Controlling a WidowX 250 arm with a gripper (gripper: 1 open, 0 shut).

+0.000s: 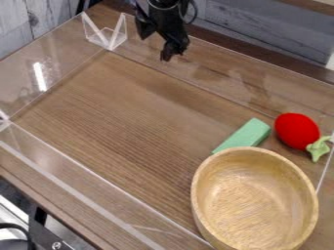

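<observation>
The black gripper (pixel 162 39) is at the top centre of the camera view, low over the back of the wooden table (pixel 117 117), with its fingers apart and nothing visible between them. On the right lie a red object with a green top (pixel 296 128) and a green block (pixel 241 137). A pale round bowl (pixel 255 200) stands at the lower right.
A clear plastic item (pixel 105 31) is at the back left, beside the gripper. The middle and left of the table are mostly bare. A wall runs behind the table's back edge.
</observation>
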